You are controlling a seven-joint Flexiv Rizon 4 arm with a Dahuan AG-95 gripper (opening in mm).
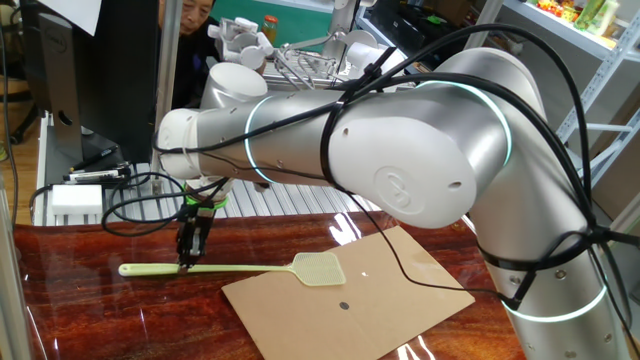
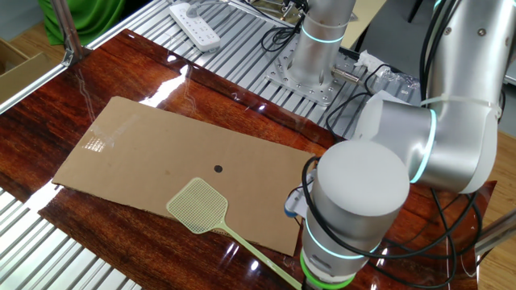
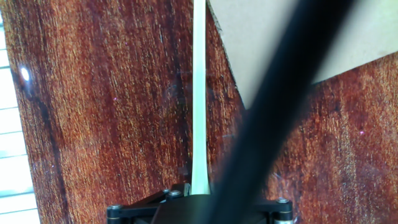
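Observation:
A pale green fly swatter (image 1: pixel 240 268) lies with its square mesh head (image 2: pixel 197 205) over a cardboard sheet and its handle stretching off past the sheet's edge. My gripper (image 1: pixel 187 267) points down at the handle, part way along its length in exterior view 1. In the wrist view the handle (image 3: pixel 199 93) runs straight down to the gripper at the bottom edge. A black part and a blurred dark cable cover the fingertips there, so whether they press on the handle cannot be seen. In exterior view 2 the arm's wrist hides the gripper.
The brown cardboard sheet (image 2: pixel 145 153), with a small dark spot (image 2: pixel 218 169), rests on the glossy red-brown wooden board (image 2: pixel 48 113). Slatted metal table surface surrounds the board. A white power strip (image 2: pixel 195 28) sits at the back. Loose black cables (image 1: pixel 130 205) hang near the wrist.

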